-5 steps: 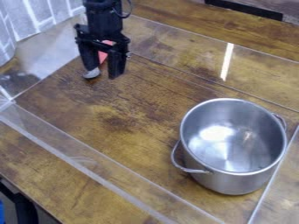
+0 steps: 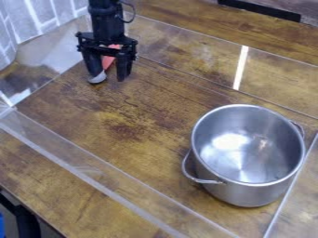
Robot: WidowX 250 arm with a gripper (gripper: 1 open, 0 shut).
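Note:
At the upper left, my black gripper points down at a small object with a red part and a silvery rounded end, which lies on the wooden table. The gripper's body covers much of that object, and I cannot tell whether its fingers are open, shut or touching it. A large steel pot with wire handles stands at the right.
The middle and lower left of the wooden table are clear. Clear strips run along the lower part and right side, and a pale crumpled sheet is at the top left edge.
My gripper has moved slightly back, toward the top of the view, and to the left over the red object. The pot has not moved.

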